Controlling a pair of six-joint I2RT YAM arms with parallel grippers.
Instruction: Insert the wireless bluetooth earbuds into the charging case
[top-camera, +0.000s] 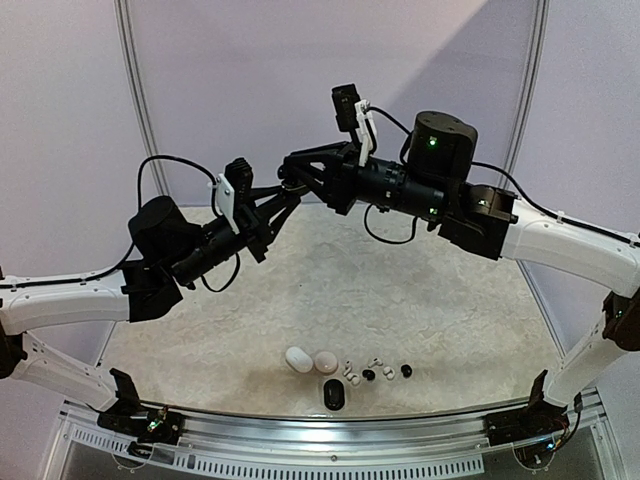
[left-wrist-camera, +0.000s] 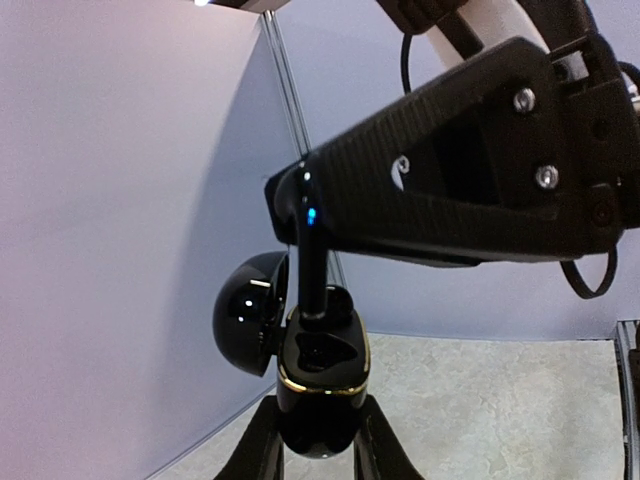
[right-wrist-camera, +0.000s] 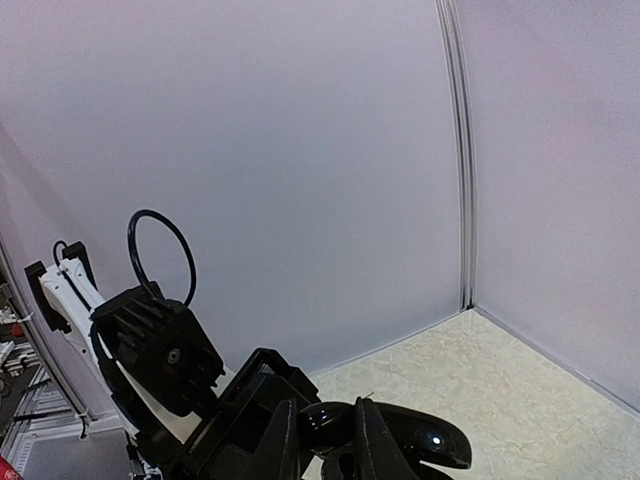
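Observation:
My left gripper (top-camera: 292, 192) holds an open black charging case (left-wrist-camera: 320, 390) up in the air, its lid (left-wrist-camera: 240, 315) swung to the side, a gold line round the rim. My right gripper (top-camera: 290, 165) meets it from the upper right, shut on a glossy black earbud (left-wrist-camera: 310, 260) with a small blue light, whose stem reaches down into the case. In the right wrist view the right fingers cover part of the black pieces between them, and the lid sits just beyond.
On the table below lie a white case (top-camera: 298, 359), a pink case (top-camera: 325, 362), a black case (top-camera: 334, 394), several white earbuds and small black pieces (top-camera: 406, 370). The table's middle and back are clear.

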